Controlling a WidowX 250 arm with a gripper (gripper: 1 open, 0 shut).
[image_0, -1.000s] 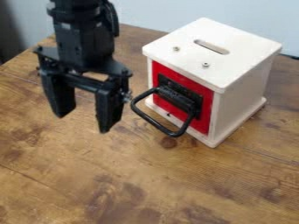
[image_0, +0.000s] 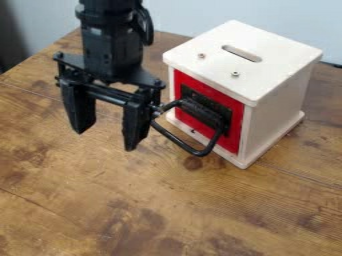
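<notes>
My black gripper (image_0: 107, 120) stands open at the left, its two fingers pointing down with nothing between them. Just right of it is a white box (image_0: 249, 60) with a slot and two screws on top. Its red front panel (image_0: 234, 140) carries a black fitting with a black loop handle (image_0: 201, 149) that sticks out toward my gripper. The right finger is close to the handle's near end; whether they touch I cannot tell.
The wooden table (image_0: 94, 200) is clear in front and to the left. A grey wall rises behind at the back edge.
My gripper has shifted a little to the right, closer to the handle. The box looks the same.
</notes>
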